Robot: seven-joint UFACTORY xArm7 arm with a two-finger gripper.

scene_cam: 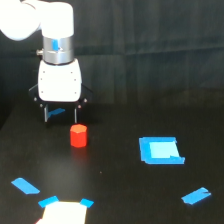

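A red, blocky object (78, 136) stands on the dark table, left of the middle in the camera view. My gripper (61, 114), below the white arm, hangs just above and a little to the left of it in the picture. Its dark fingers are spread apart, and nothing shows between them apart from the table and a strip of blue tape behind. The right finger appears close to the red object's top, though whether they touch I cannot tell.
On the right lies a pale square (162, 150) bordered by blue tape. Blue tape strips mark the table at lower left (25, 186) and lower right (196, 196). A whitish object (64, 213) cuts into the bottom edge. The centre is clear.
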